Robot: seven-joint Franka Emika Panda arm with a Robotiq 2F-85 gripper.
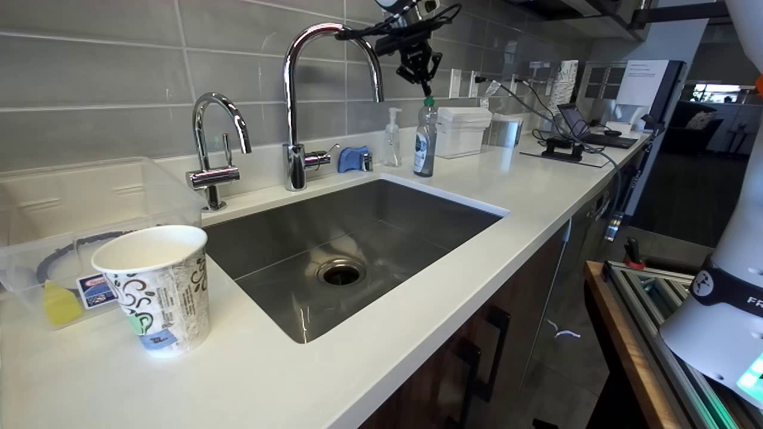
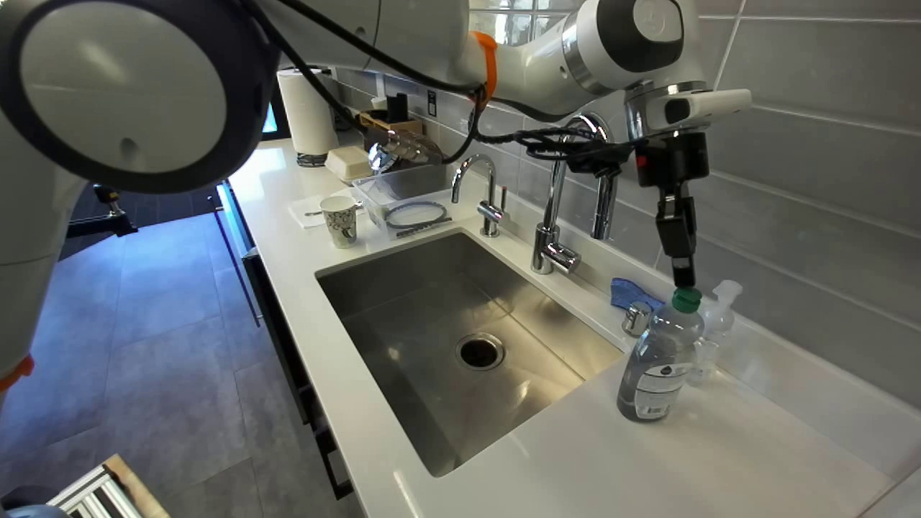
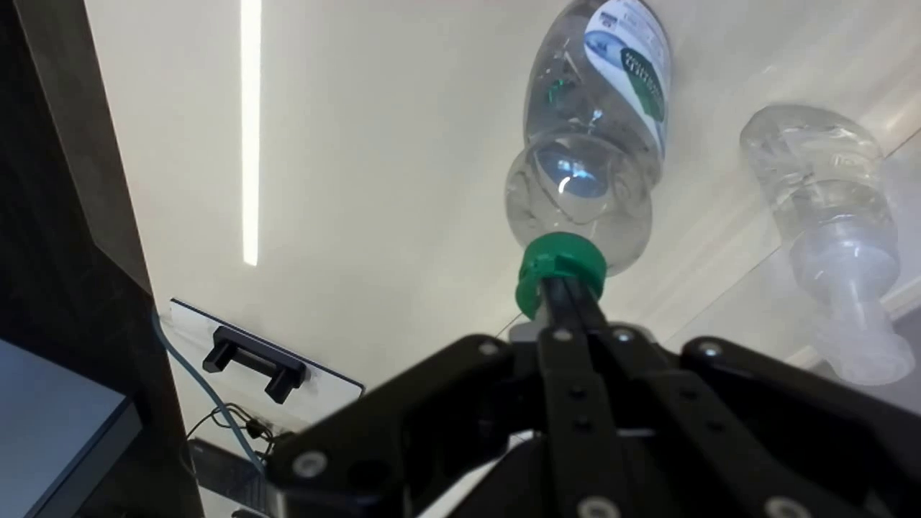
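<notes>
A clear dish soap bottle (image 2: pixel 660 367) with a green cap (image 3: pixel 561 263) stands upright on the counter, just past the sink's corner. Its label is turned partly aside in exterior view 1, where the bottle (image 1: pixel 425 139) shows narrow. Right at the cap's top is my gripper, pointing down. Its fingers are pressed together with no gap, and the cap lies outside them. In exterior view 2 the fingertips (image 2: pixel 683 275) meet the top of the cap; whether they touch it or sit just in front I cannot tell.
A pump bottle (image 3: pixel 829 224) stands close beside the soap bottle, near the wall. The sink (image 1: pixel 343 243), a tall faucet (image 1: pixel 291 107) and a blue sponge (image 1: pixel 351 159) are nearby. A white box (image 1: pixel 461 132) stands behind. Counter toward the front edge is clear.
</notes>
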